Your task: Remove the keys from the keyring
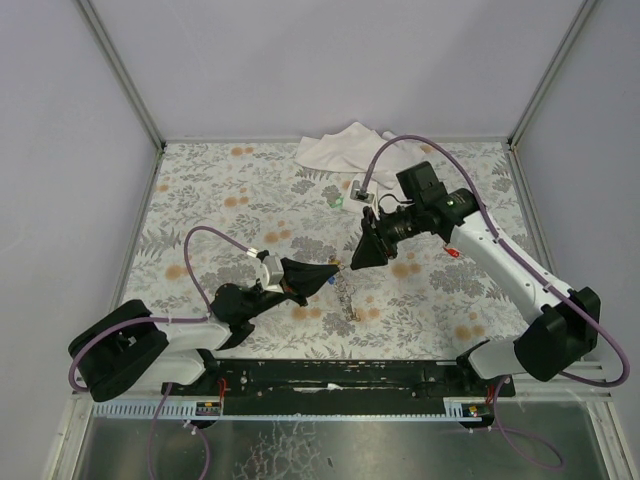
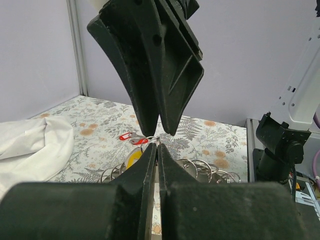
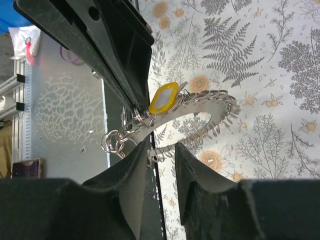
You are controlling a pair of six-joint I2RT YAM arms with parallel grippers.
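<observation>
The keyring (image 3: 210, 125), a pale band strung with many silver rings and a yellow tag (image 3: 164, 97), hangs below my left gripper (image 1: 328, 274), whose shut fingertips hold the metal rings near the tag. My right gripper (image 1: 362, 258) is just right of the left one, apart from it in the top view. In the left wrist view its dark fingers show above the rings with a narrow gap between them; in the right wrist view they are part open, nothing visible between them.
A white cloth (image 1: 350, 150) lies at the back of the patterned table (image 1: 220, 200). Red clips (image 1: 451, 250) lie to the right. The table's front edge is below the grippers.
</observation>
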